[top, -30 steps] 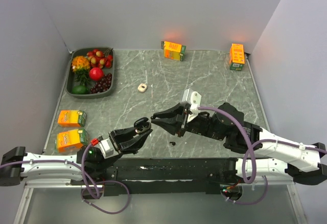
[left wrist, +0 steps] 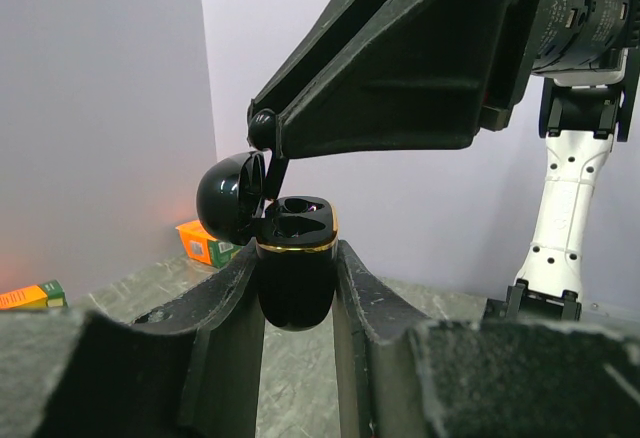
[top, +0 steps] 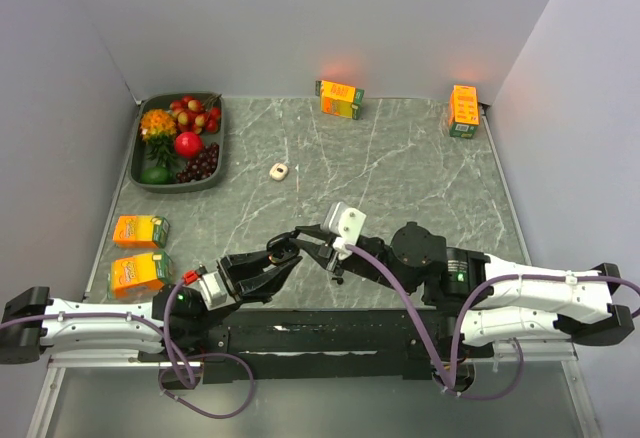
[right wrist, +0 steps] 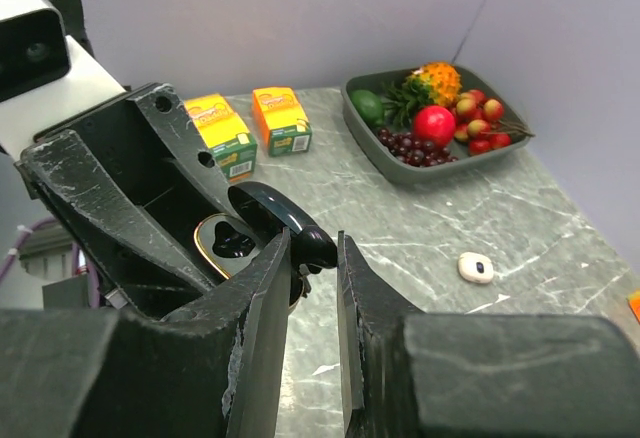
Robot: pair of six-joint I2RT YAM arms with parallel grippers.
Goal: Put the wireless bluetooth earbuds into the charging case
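The black charging case [left wrist: 297, 273] with a gold rim is held upright by my left gripper [top: 282, 266], its lid [left wrist: 225, 198] open. In the left wrist view, my right gripper reaches over the case, shut on a small black earbud at its tip, just above the case's wells, beside the lid. In the right wrist view, the right fingertips [right wrist: 320, 248] meet at the open lid, which hides much of what they hold.
A fruit tray [top: 176, 183] stands at the back left. Several orange boxes [top: 140, 271] sit around the edges. A small white object [top: 279, 171] lies mid-table. A small dark piece [top: 338, 280] lies near the front edge.
My right gripper has moved left and down to the case, and its arm has shifted with it. The left gripper holds the case nearly in the same place.
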